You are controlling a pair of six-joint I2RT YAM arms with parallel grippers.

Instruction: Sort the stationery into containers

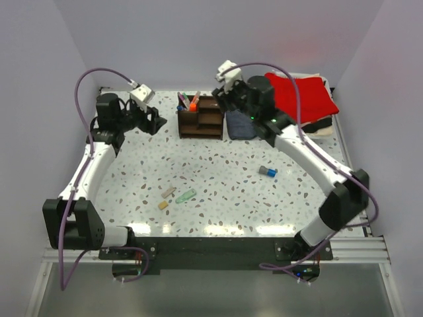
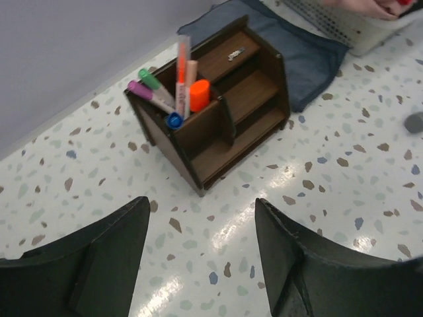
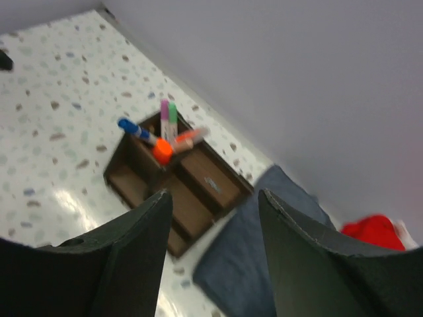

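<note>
The dark brown organizer (image 1: 201, 131) stands at the back of the table. Upright in its left compartment are a purple marker, a green marker (image 2: 156, 85), an orange-capped item (image 2: 199, 96) and a blue-ended pen (image 3: 137, 130). On the front of the table lie a green item (image 1: 186, 196), a small beige piece (image 1: 168, 191) and a yellow block (image 1: 163, 205). A blue-and-grey item (image 1: 268, 171) rests to the right. My left gripper (image 1: 158, 125) hovers left of the organizer, open and empty. Near the organizer's right end, my right gripper (image 1: 220, 100) is open, its fingers (image 3: 144, 231) apart with nothing between.
A white basket (image 1: 337, 125) with red, pink and black cloth fills the back right. Dark blue cloth (image 1: 239, 127) lies between it and the organizer. The table's middle is clear.
</note>
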